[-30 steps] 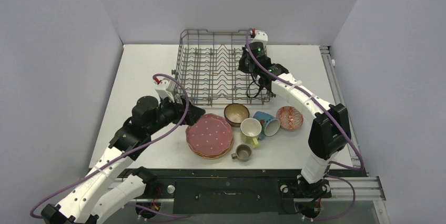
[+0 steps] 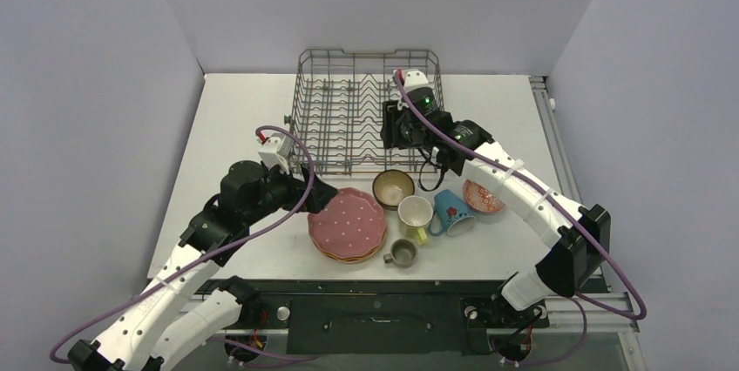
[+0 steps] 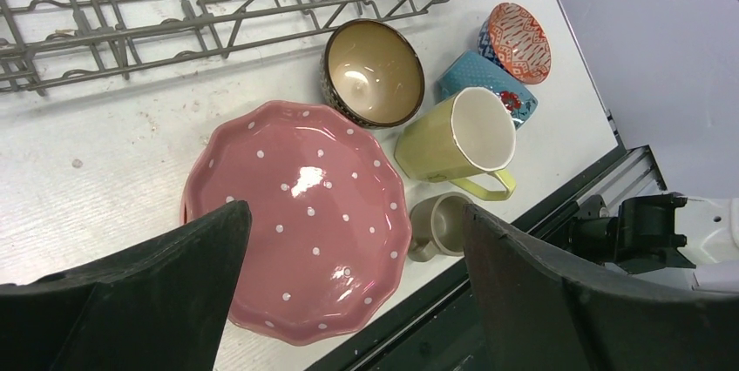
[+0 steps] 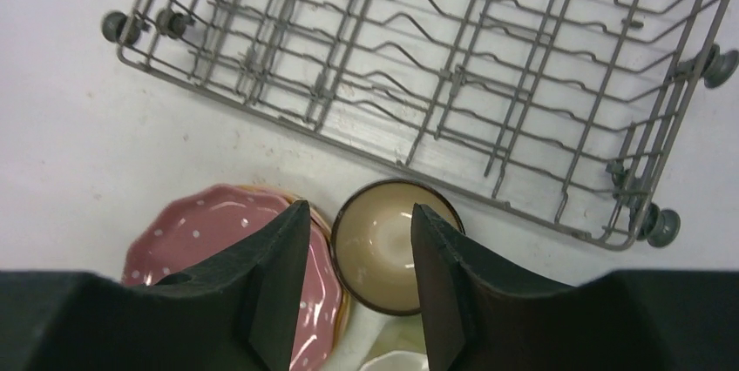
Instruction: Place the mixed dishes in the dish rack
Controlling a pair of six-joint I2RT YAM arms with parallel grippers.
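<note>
On the white counter lies a pink dotted plate (image 2: 347, 225) stacked on another. Beside it are a brown bowl (image 2: 393, 188), a yellow-green mug (image 2: 415, 214), a small grey cup (image 2: 403, 253), a blue mug (image 2: 454, 212) lying on its side and a red patterned bowl (image 2: 482, 196). The wire dish rack (image 2: 349, 140) behind them is empty where I can see it. Over the plate's upper left edge my left gripper is parted, empty between its fingers. My right gripper hangs above the rack's front right, fingers apart and empty, with the brown bowl below in its view.
A grey wall (image 2: 375, 5) closes off the back, and side walls stand left and right. Bare counter (image 2: 235, 127) lies left of the rack. The dark front edge (image 2: 375, 286) of the counter runs close to the dishes.
My right gripper has come forward and slightly left over the rack. The blue mug has shifted right and turned; the red bowl has shifted slightly right beside it. The left arm has barely moved.
</note>
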